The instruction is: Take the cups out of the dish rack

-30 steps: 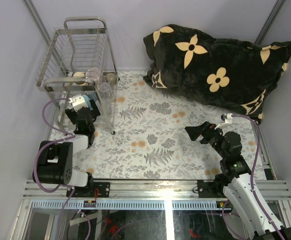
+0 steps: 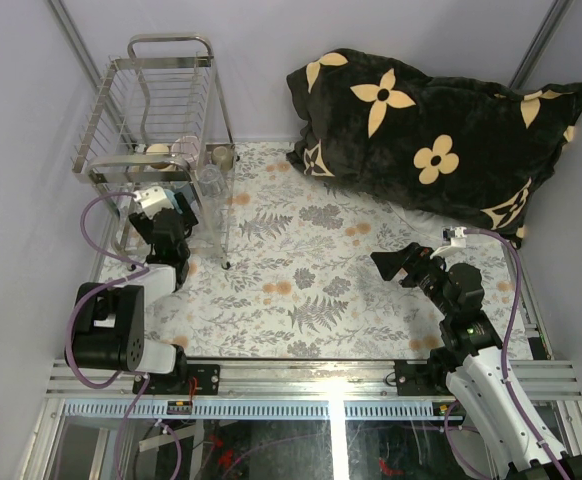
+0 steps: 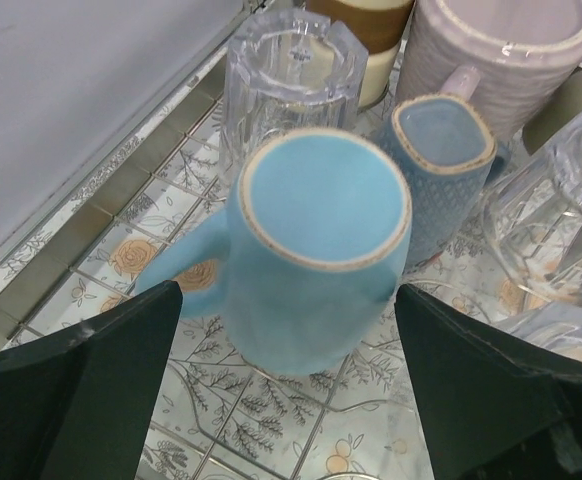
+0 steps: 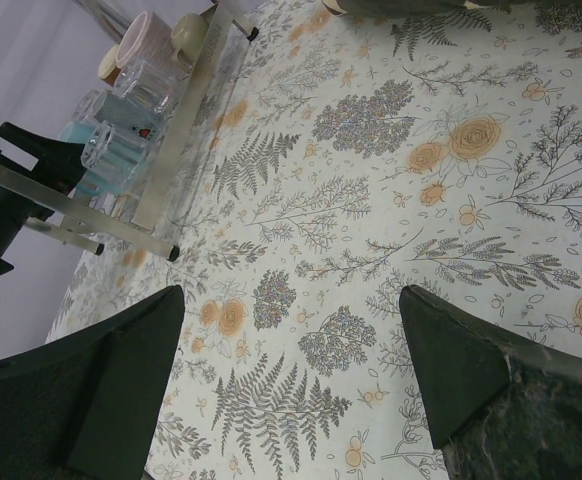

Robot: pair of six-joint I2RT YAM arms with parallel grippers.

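My left gripper is open at the lower tier of the dish rack [image 2: 111, 120], its fingers either side of a light blue mug [image 3: 311, 250] that stands upside down with its handle to the left. Whether they touch it is unclear. Behind it are a clear glass [image 3: 281, 80], a small blue mug [image 3: 439, 160] and a pink mug [image 3: 501, 50]; more clear glasses [image 3: 551, 225] stand to the right. My right gripper [image 2: 396, 262] hangs open and empty over the right side of the patterned surface.
A large dark cushion [image 2: 436, 140] with cream flowers lies along the back right. The middle of the patterned surface [image 2: 311, 280] is clear. The rack's metal frame and rails surround the left gripper at the far left.
My left gripper has shifted very slightly at the rack. The right arm and the other things look unchanged.
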